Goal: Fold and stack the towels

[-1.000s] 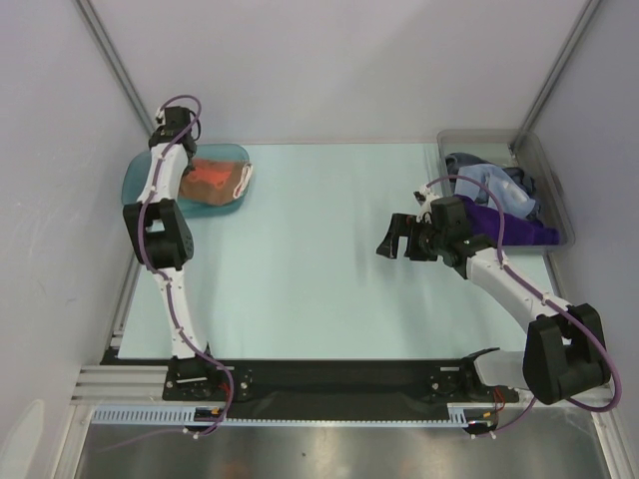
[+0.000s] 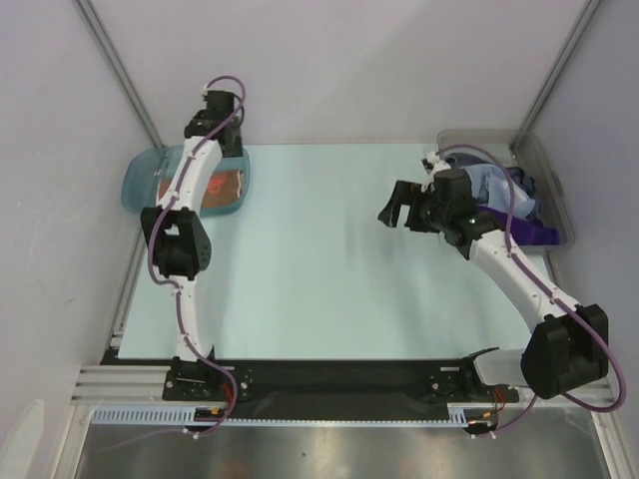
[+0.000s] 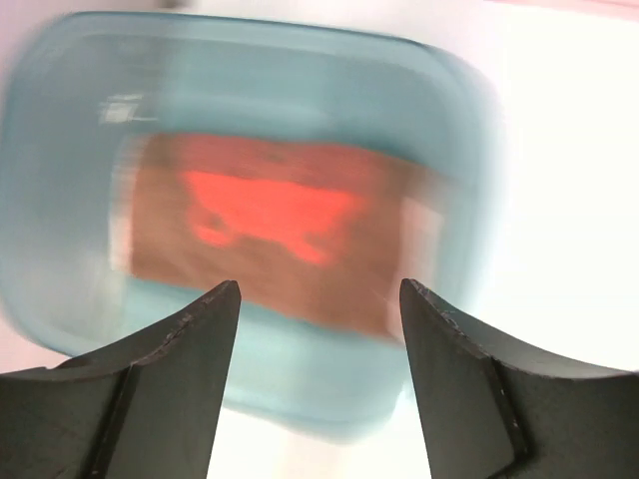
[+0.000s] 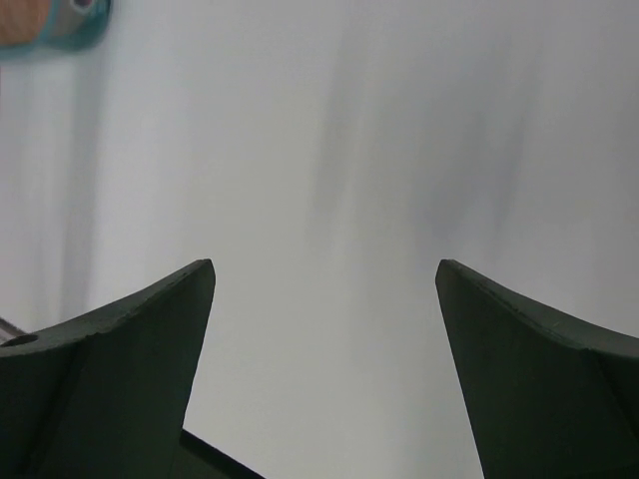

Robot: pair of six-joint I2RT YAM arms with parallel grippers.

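Note:
A folded brown towel with a red pattern [image 3: 270,210] lies flat on the floor of the teal bin [image 2: 138,183], at the table's far left. Above that bin hangs my left gripper, open and clear of the towel. Over the table just left of the grey bin [image 2: 565,215], my right gripper [image 2: 396,204] is open with only bare table between its fingers. Inside the grey bin lie crumpled towels: a purple one [image 2: 534,234], a light blue one [image 2: 489,187] and a dark one, partly hidden by the right arm.
The white tabletop [image 2: 300,259] between the two bins is bare. Walls close off the back and both sides. A corner of the teal bin [image 4: 85,30] shows at the upper left of the right wrist view.
My left gripper has risen rightward. The towel now lies flatter within the bin. My right gripper has shifted slightly, still open.

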